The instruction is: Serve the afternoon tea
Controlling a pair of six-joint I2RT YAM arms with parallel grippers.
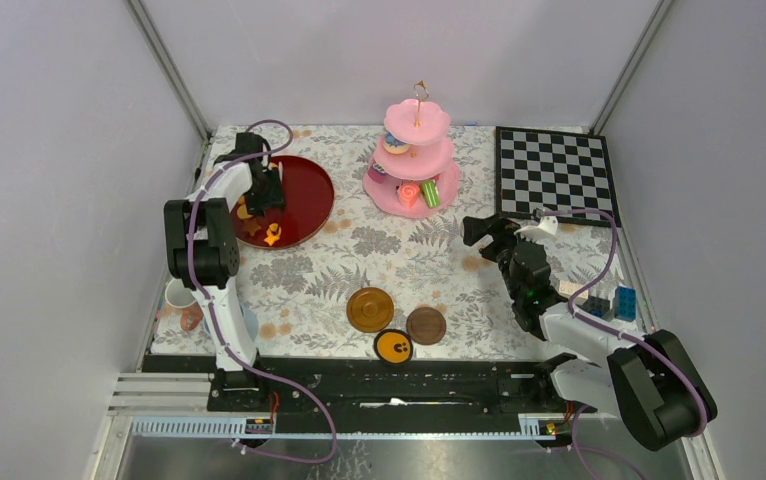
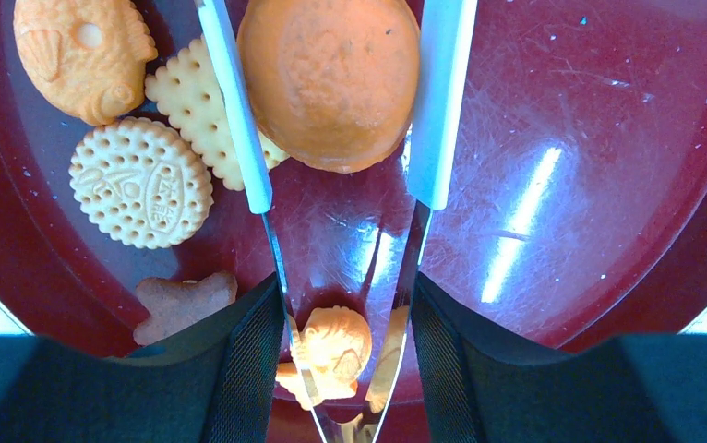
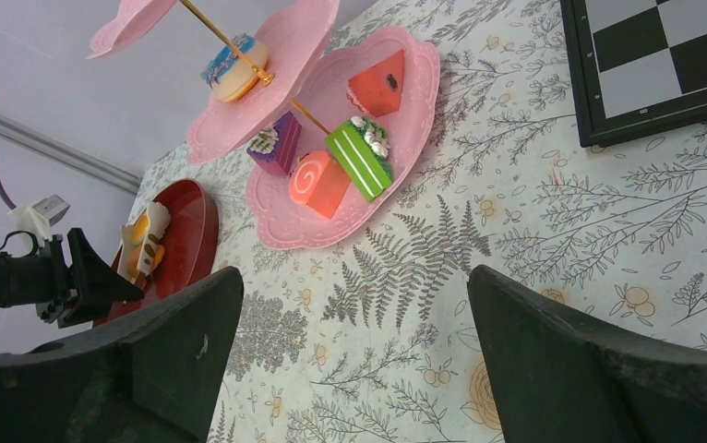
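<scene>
My left gripper is shut on a pair of metal tongs with pale blue-white tips [image 2: 442, 111], over the dark red tray [image 1: 309, 195]. The tips stand either side of a round orange-brown bun [image 2: 331, 83] and seem to touch its edges; whether it is lifted, I cannot tell. Biscuits [image 2: 142, 183] and fish-shaped cakes [image 2: 82, 55] lie left of it. The pink tiered stand [image 1: 416, 160] holds a blue-topped doughnut [image 3: 236, 74] on its middle tier and cake pieces [image 3: 359, 157] on its bottom tier. At the right, my right gripper is open and empty.
Two brown saucers [image 1: 370, 310] and an orange-faced round mat [image 1: 393, 347] lie near the front edge. A white cup [image 1: 180, 293] sits under the left arm. At the back right is a checkered board [image 1: 556, 175]. The cloth's middle is clear.
</scene>
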